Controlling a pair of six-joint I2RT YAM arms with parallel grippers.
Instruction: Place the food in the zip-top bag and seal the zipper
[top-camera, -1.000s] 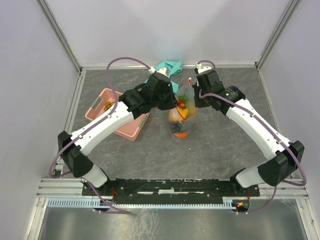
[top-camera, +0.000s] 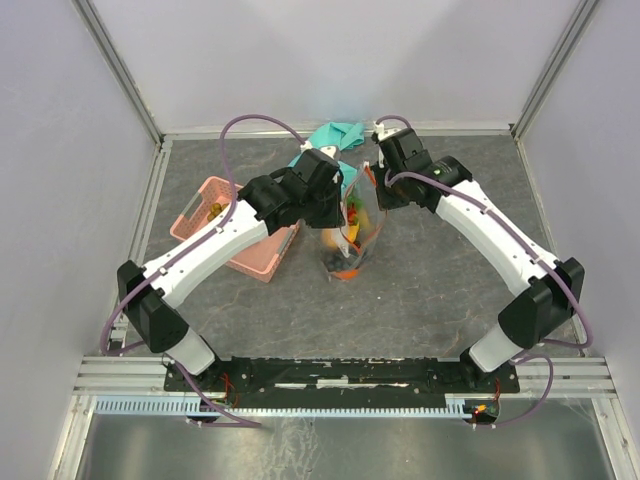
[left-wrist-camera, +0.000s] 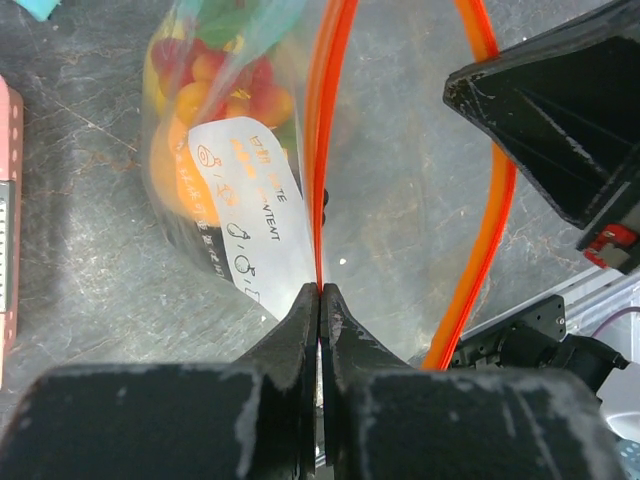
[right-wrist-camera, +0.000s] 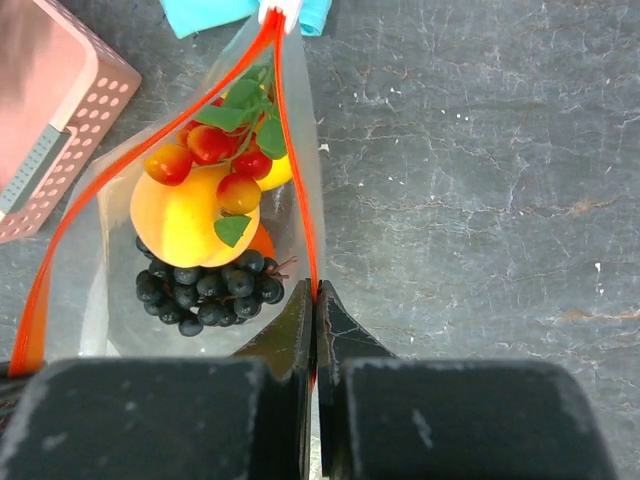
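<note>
The clear zip bag (top-camera: 352, 240) hangs between my two arms, its orange-edged mouth gaping in the wrist views. Inside lie red and orange tomatoes (right-wrist-camera: 208, 146) with green leaves, a large yellow fruit (right-wrist-camera: 180, 215) and dark grapes (right-wrist-camera: 205, 292). My left gripper is shut on one orange edge (left-wrist-camera: 322, 120) of the mouth. The opposite orange edge (right-wrist-camera: 296, 170) runs into the fingertips of my right gripper, which is shut on it. A white piece (right-wrist-camera: 280, 10) sits where both edges meet at the bag's far end.
A pink basket (top-camera: 262, 262) with some small fruit (top-camera: 216, 210) in it stands to the left, partly under the left arm. A turquoise cloth (top-camera: 337, 136) lies behind the bag. The grey table (top-camera: 450, 300) is clear at front and right.
My right gripper has moved left, but no closer to the left one. The bag and its lower end have shifted left too, and the left gripper has also moved left and down.
</note>
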